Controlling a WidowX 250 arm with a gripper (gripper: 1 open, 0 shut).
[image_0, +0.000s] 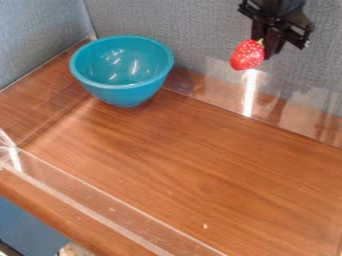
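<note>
My black gripper (266, 40) hangs at the top right of the camera view, shut on a red strawberry-like object (247, 56) with a small pale top, held in the air before the grey back wall. A teal bowl (122, 92) stands at the back left of the wooden surface, to the left of and lower than the held object.
Grey padded walls (40, 30) line the back and left. The wooden surface (187, 170) is clear across the middle and right, with clear edging (107, 205) along the near left.
</note>
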